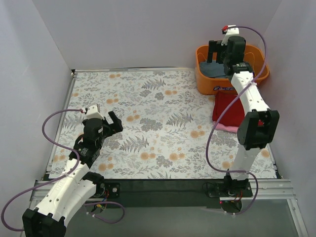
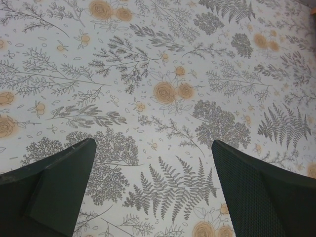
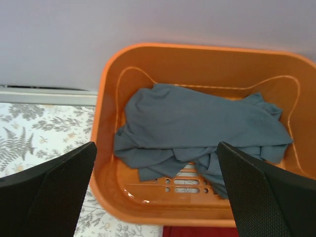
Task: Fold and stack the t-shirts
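A grey-blue t shirt lies crumpled on the bottom of the orange bin. Over that bin hangs my right gripper, its fingers apart; in the right wrist view the shirt shows beyond the fingers, not between them in any grip. A red folded shirt rests on a pink one in front of the bin, partly covered by my right arm. On the left, above bare table, my left gripper stands open and empty. Its wrist view holds only the patterned surface between the fingers.
The floral table is clear across its middle and left. The orange bin's high walls stand at the back right, close to the grey back wall. Purple cables loop beside both arms.
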